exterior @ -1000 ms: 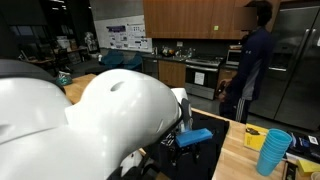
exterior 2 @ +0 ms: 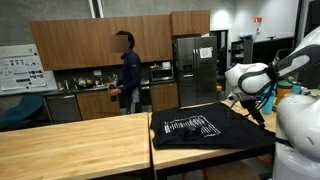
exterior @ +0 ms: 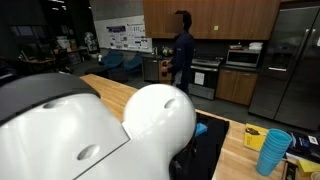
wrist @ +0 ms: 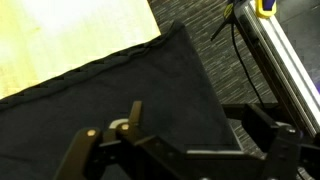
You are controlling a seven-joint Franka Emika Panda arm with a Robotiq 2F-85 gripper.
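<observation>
A dark cloth or mat (wrist: 60, 130) lies over the pale wooden table (wrist: 60, 40) and fills much of the wrist view, its folded edge running up to a corner near the top middle. My gripper is open above it, and nothing shows between the fingers. From exterior view 2 the dark cloth (exterior 2: 175, 128) spreads near the table's front edge, with pale marks and dark shapes on it that are too small to make out. In exterior view 1 the white arm hides most of the gripper; a blue patch shows beside it.
Blue cups (exterior: 272, 152) stand on the table at the right, near a yellow item (exterior: 255, 137). A person (exterior 2: 130, 78) stands behind the table. Beyond the table edge, a metal rail (wrist: 285, 75) and a dark cable show in the wrist view. Bare tabletop (exterior 2: 80, 145) stretches left.
The arm has shifted in exterior view 1, and the gripper, plainly visible a second ago, is now mostly hidden behind it. The person has moved left and farther back.
</observation>
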